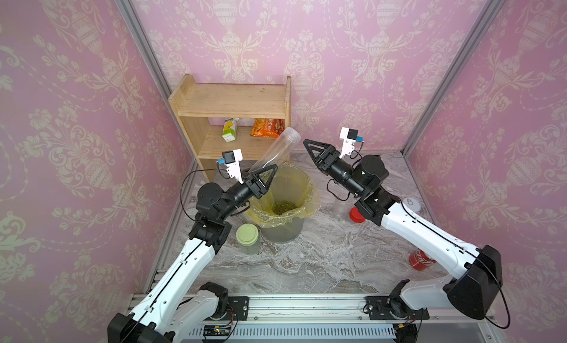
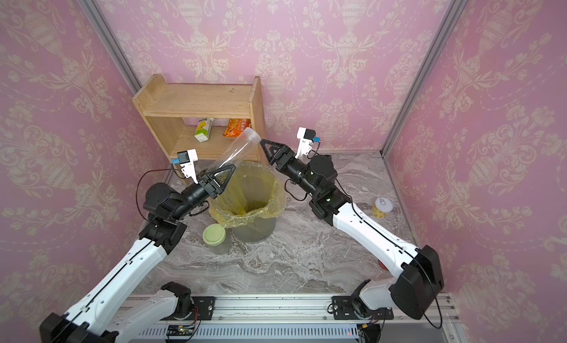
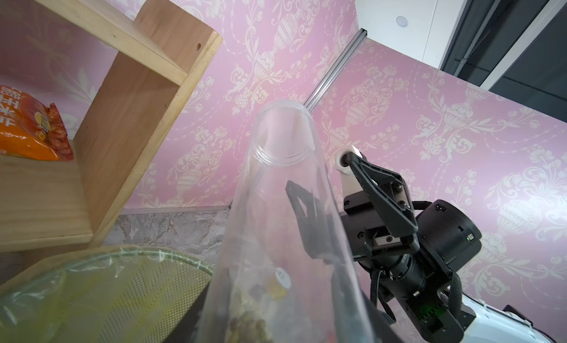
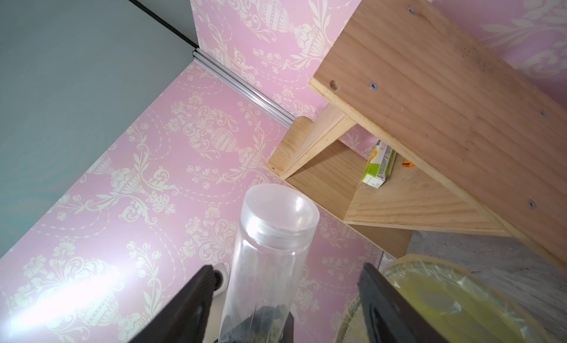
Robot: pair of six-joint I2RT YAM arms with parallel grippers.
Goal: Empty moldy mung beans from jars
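A clear tall jar (image 1: 277,147), seen also in the right wrist view (image 4: 265,260), is held tilted above the bin by my left gripper (image 1: 262,179), shut on its lower part. Inside the jar in the left wrist view there may be some contents at the bottom, unclear through the plastic. The bin (image 2: 254,228) has a yellowish liner, with mung beans (image 1: 284,206) inside. My right gripper (image 1: 313,147) is open beside the jar's upper end, apart from it in the top left view, with nothing between its fingers.
A wooden shelf (image 1: 230,95) with a carton and orange bag stands behind. A green-lidded jar (image 1: 248,239) is beside the bin. A red lid (image 1: 356,216), a white-lidded jar (image 1: 411,204) and a red container (image 1: 420,260) are on the right.
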